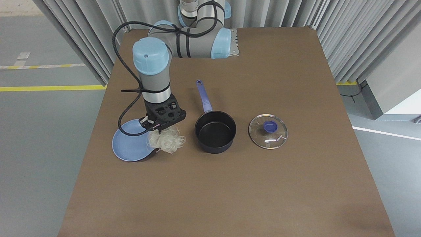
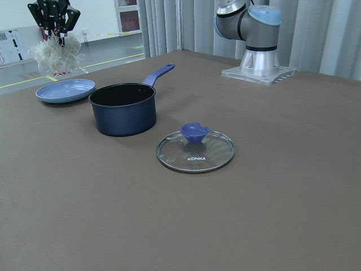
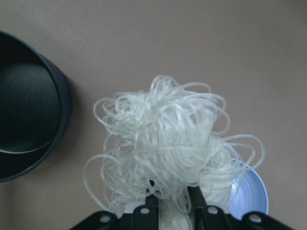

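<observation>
A bundle of white, translucent noodle-like strands (image 1: 167,140) hangs from my gripper, which is shut on it, raised above the blue plate (image 1: 125,142). In the wrist view the loose loops fill the middle and cover part of the fingers. The dark saucepan (image 1: 215,130) with a purple handle stands just right of the strands in the front view, empty inside. In the left view the strands (image 2: 59,56) hang higher than the pan's rim, behind it.
A glass lid (image 1: 262,136) with a blue knob lies flat right of the saucepan. The brown table (image 1: 276,189) is clear toward the front and right. The robot's base stands at the back edge.
</observation>
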